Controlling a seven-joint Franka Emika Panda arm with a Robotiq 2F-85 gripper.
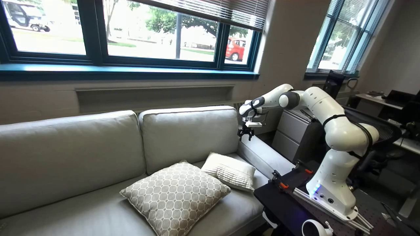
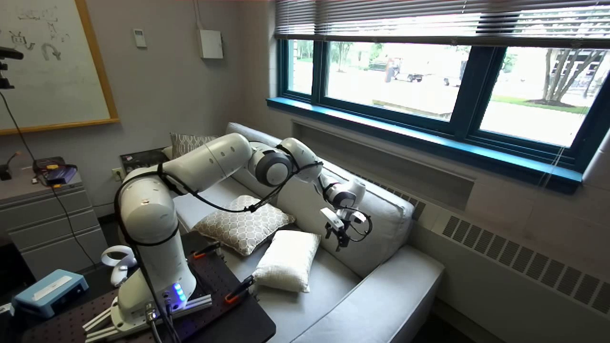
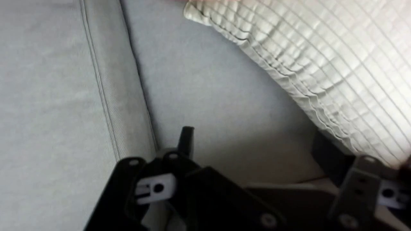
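A small white ribbed pillow lies on the couch seat near the armrest. Partly against it, toward the seat's middle, rests a larger beige pillow with a ring pattern. High over the seat's corner hangs my gripper, close to the couch back and apart from both pillows. In the wrist view the gripper has its fingers wide apart, so it is open, and nothing is held. The white pillow fills the upper right there, with bare seat beside it.
The grey couch's back cushion and armrest border the space round the gripper. Orange-tipped clamps sit at the edge of the black table bearing the arm. The couch seat is clear on the left in exterior view 1.
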